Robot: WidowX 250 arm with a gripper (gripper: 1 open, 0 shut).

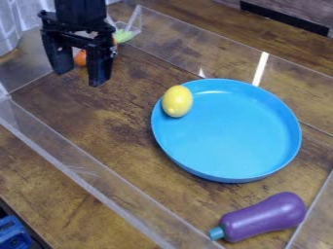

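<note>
My black gripper [78,60] hangs at the upper left, open, over an orange carrot [96,58] that it partly hides. A yellow egg-shaped object [177,100] sits on the left part of a blue plate [235,136], well to the right of and below the gripper.
A purple eggplant [260,216] lies at the lower right, off the plate. Clear plastic walls run along the left and lower left. The wooden surface between the gripper and the plate is clear.
</note>
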